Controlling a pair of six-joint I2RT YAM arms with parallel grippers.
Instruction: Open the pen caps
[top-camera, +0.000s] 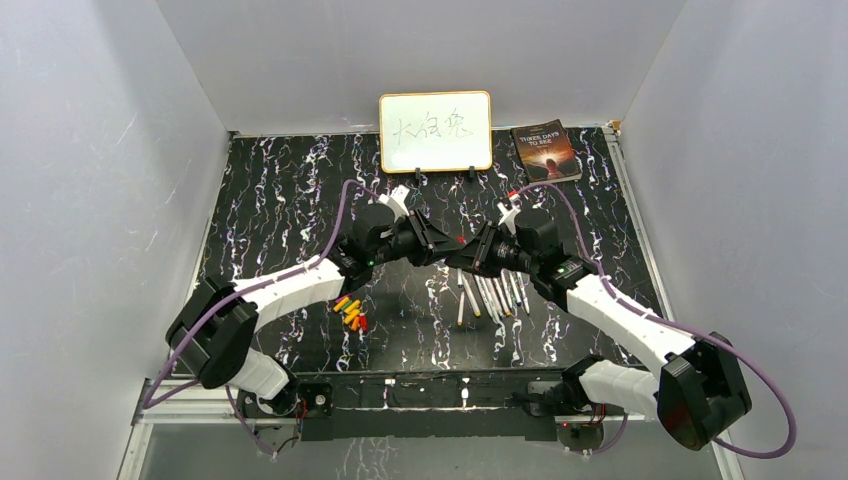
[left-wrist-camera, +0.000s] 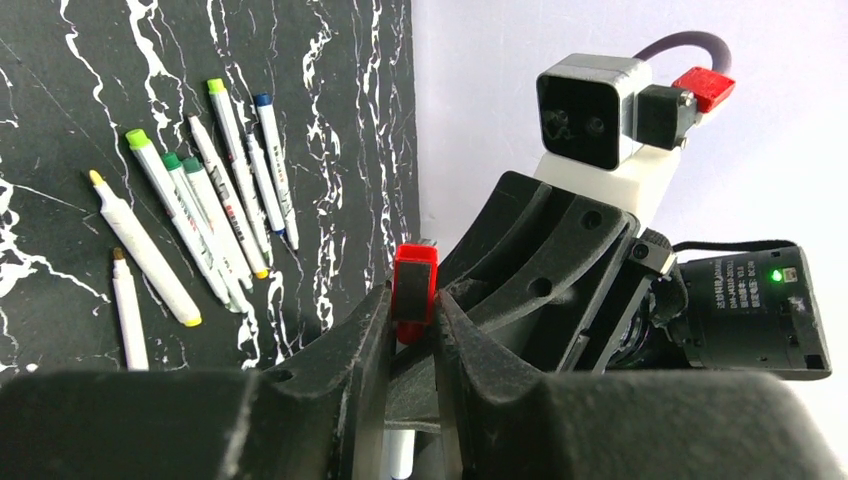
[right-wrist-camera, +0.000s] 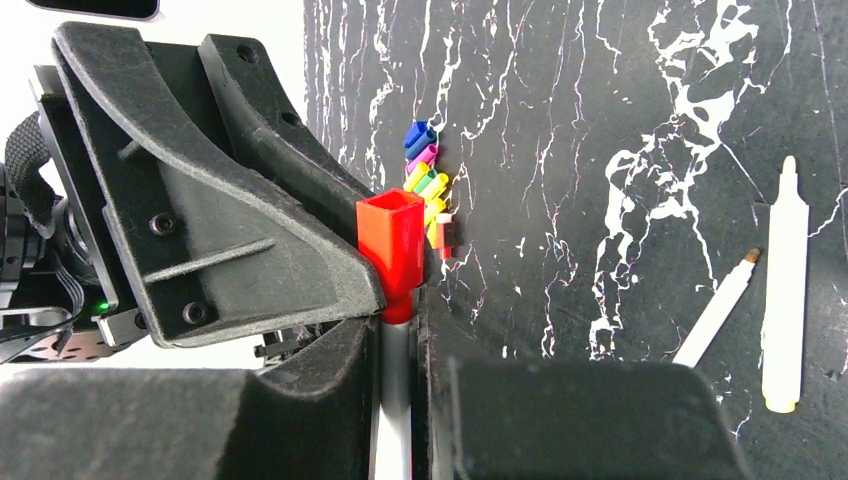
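Note:
A white marker with a red cap (right-wrist-camera: 390, 240) is held level, its cap toward the back, between my grippers, which meet above the table's middle. My right gripper is shut on the white barrel just below the cap. The fingertips of my left gripper are at the red cap in the left wrist view; whether they grip it is unclear. Uncapped and other white markers (left-wrist-camera: 150, 250) lie side by side on the marble table under the right arm. A small group of loose coloured caps (top-camera: 352, 312) lies left of centre, nearer the front.
A whiteboard (top-camera: 435, 130) on stands and a book (top-camera: 545, 150) are at the back. Grey walls enclose the table (top-camera: 270, 190). The back left and front middle of the table are fairly clear.

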